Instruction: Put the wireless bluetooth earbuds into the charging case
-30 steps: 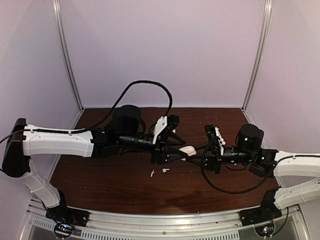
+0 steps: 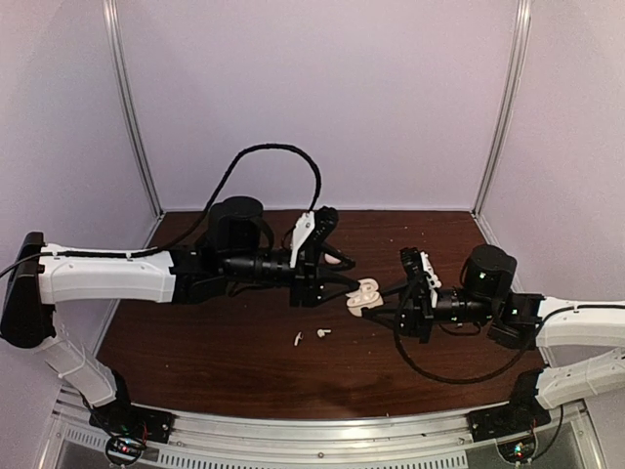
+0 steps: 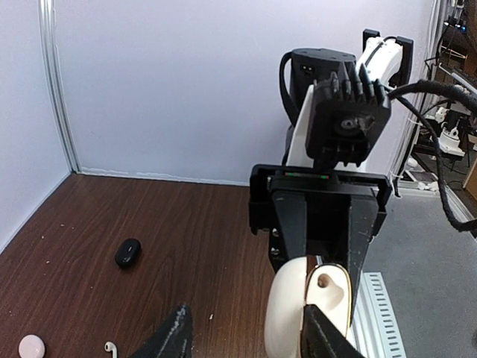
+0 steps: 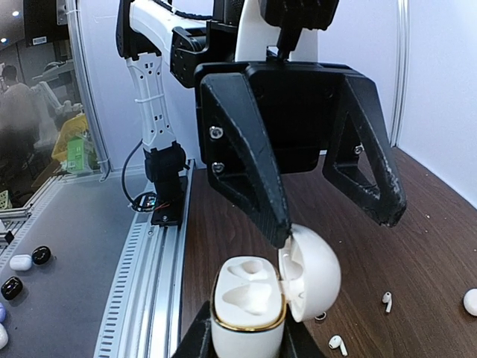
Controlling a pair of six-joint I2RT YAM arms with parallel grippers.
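Note:
The white charging case [image 4: 247, 298] is held above the table with its lid [image 4: 317, 272] swung open, and its two earbud hollows show empty. My right gripper [image 2: 381, 301] is shut on the case's lower body. My left gripper stands open; one of its fingers [image 4: 261, 179] has its tip against or very near the lid's edge, and nothing is between the two. Four white earbuds lie apart on the table: one earbud [image 2: 298, 339] and, to its right, another earbud [image 2: 324, 333], with two more farther back. In the left wrist view the case [image 3: 287, 309] partly hides behind a left fingertip.
A black oval object [image 3: 128, 253] and a round white object [image 3: 32, 347] rest on the brown table [image 2: 225, 362]. The table's front is clear around the earbuds. Both arms meet closely above the middle.
The case's lid has gone from closed to open. My left gripper has drawn slightly left and up in the top view, while the right arm has stayed nearly still.

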